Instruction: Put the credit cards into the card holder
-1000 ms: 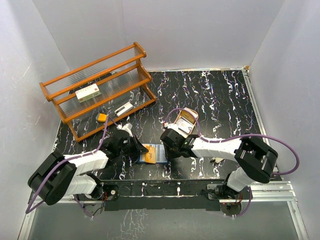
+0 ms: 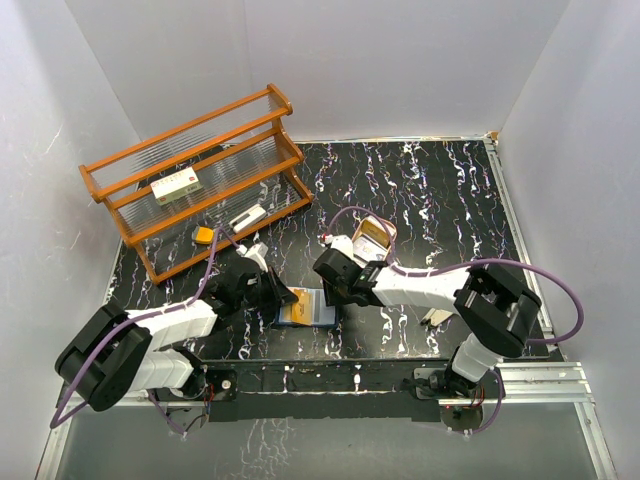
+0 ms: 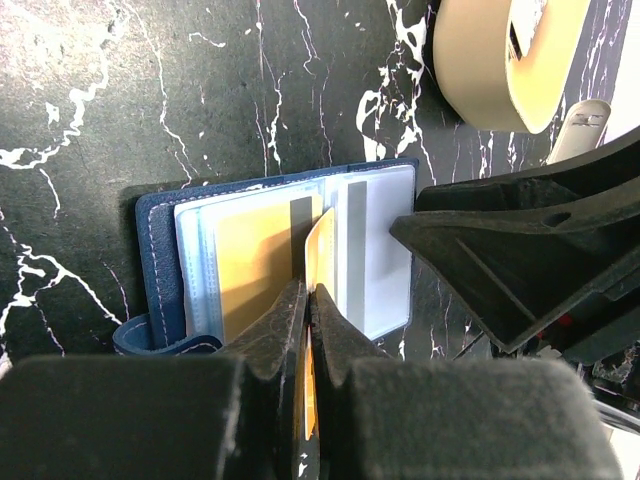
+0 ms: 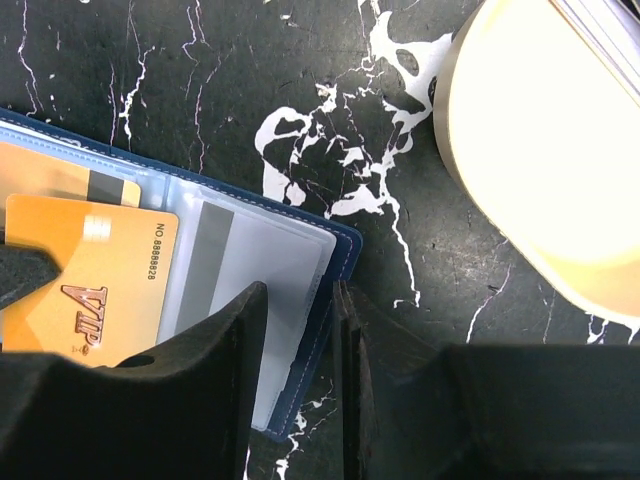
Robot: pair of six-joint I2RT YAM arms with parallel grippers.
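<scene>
The open blue card holder (image 2: pixel 317 314) lies flat at the front middle, clear sleeves showing. An orange card (image 4: pixel 115 270), numbered, lies over its left sleeve. In the left wrist view my left gripper is shut at that card's edge, which stands slightly raised; whether the card is between the fingers is unclear. My right gripper is open at the holder's right edge, one finger over the clear sleeve (image 4: pixel 240 270), the other by the dark rim, nothing visibly held.
A beige oval container (image 4: pixel 530 130) with cards or papers stands behind the right gripper. A wooden rack (image 2: pixel 200 190) with small boxes is at back left. The back right table is clear; a pale object (image 2: pixel 435 318) lies right.
The right arm has shifted slightly left and back around the holder's right edge. The left arm looks unmoved.
</scene>
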